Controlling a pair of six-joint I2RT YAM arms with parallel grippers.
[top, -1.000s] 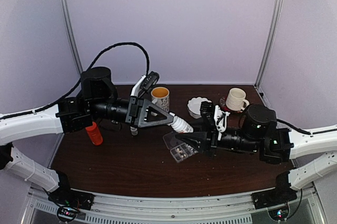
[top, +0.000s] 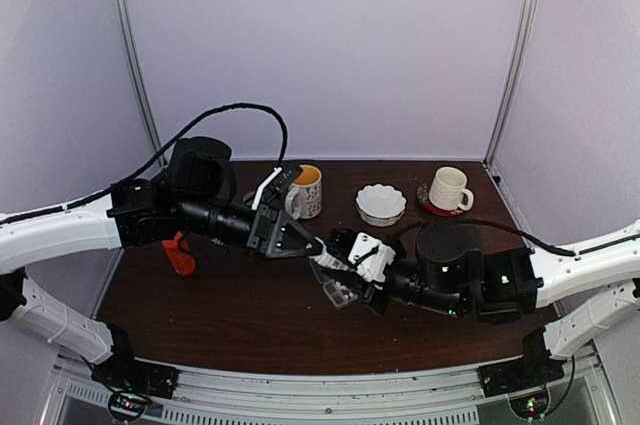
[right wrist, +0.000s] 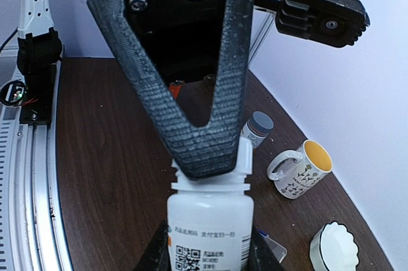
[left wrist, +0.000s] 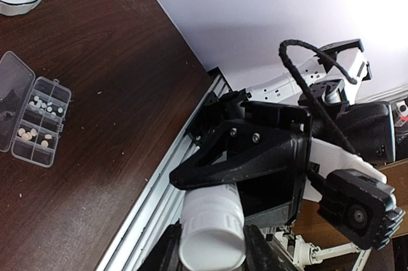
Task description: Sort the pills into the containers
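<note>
A white bottle (right wrist: 210, 233) with a printed label and QR code is held in the air between my two grippers. My right gripper (top: 350, 273) is shut on its body; in the right wrist view the fingers (right wrist: 262, 253) flank the label. At the bottle's other end my left gripper (top: 318, 249) is shut on the white cap (left wrist: 212, 245). Below lies the clear pill box (left wrist: 44, 118), lid open, partly covered by the right arm from above. White pills (left wrist: 48, 104) occupy some compartments, beige pills (left wrist: 28, 133) others.
Behind stand a patterned mug (top: 307, 193), a white scalloped bowl (top: 381, 205) and a cream cup (top: 450, 188) on a red saucer. At left is a red bottle (top: 180, 256); a grey-capped bottle (right wrist: 257, 128) stands near the mug. The front of the table is clear.
My right gripper has moved left, closer to the left one, and less of the bottle shows between them. The left arm has shifted slightly. The box and mugs have stayed put.
</note>
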